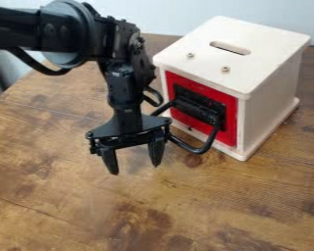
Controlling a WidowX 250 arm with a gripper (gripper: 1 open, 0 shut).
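My black gripper (133, 157) hangs fingers-down above the wooden table, left of and in front of a pale wooden box (265, 98). Its two fingers stand apart with nothing between them. The box has a slot (231, 47) in its flat top and a red front panel (223, 89) with a black fitting (199, 110) on it. Black cables loop by my arm and the fitting, partly hidden behind the gripper.
The wooden table (173, 216) is clear in front and at the left. A pale wall or edge lies behind at the upper left. The box stands to the back right.
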